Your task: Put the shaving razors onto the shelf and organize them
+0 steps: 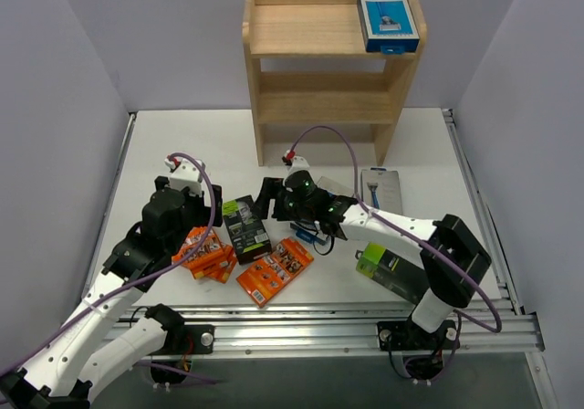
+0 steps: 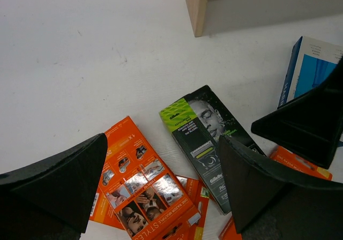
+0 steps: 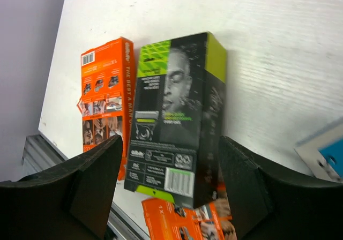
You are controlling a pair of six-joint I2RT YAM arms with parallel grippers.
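Note:
The black-and-green razor box [image 1: 245, 229] lies flat near the table's middle. Both fingers of my right gripper are spread, and in the right wrist view the box [image 3: 166, 106] shows beyond them. My left gripper is open too, above the orange boxes [image 2: 142, 184] on the left, with empty space between its fingers. Another orange box [image 1: 276, 270] lies in front of the black one. The wooden shelf [image 1: 333, 99] stands at the back, a blue-and-white razor box [image 1: 388, 21] at the right of its top level.
A grey razor pack [image 1: 380, 190] lies at the right, and a second green-and-black box [image 1: 392, 272] at the front right. A blue-and-white box [image 2: 308, 71] rests partly hidden by the right arm. The shelf's middle level looks empty, and the back left of the table is clear.

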